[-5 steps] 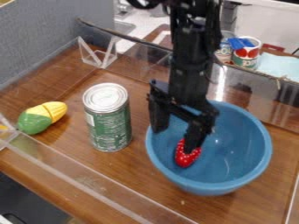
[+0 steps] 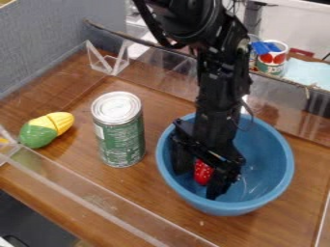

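My black gripper (image 2: 209,172) is down inside the blue bowl (image 2: 267,174), its fingers open around a red object with white dots (image 2: 202,172), which is partly hidden behind them. A tall silver can with a green label (image 2: 120,140) stands left of the bowl, apart from it. A yellow and green toy corn (image 2: 46,129) lies farther left on the wooden table (image 2: 91,203).
Clear plastic walls edge the table. A grey panel (image 2: 39,48) rises at the back left. At the back right, beyond the wall, are a red and white can (image 2: 269,60) and a pale blue cloth (image 2: 310,72).
My gripper has moved down into the bowl over the red object, which is more hidden now. The bowl has shifted slightly left.
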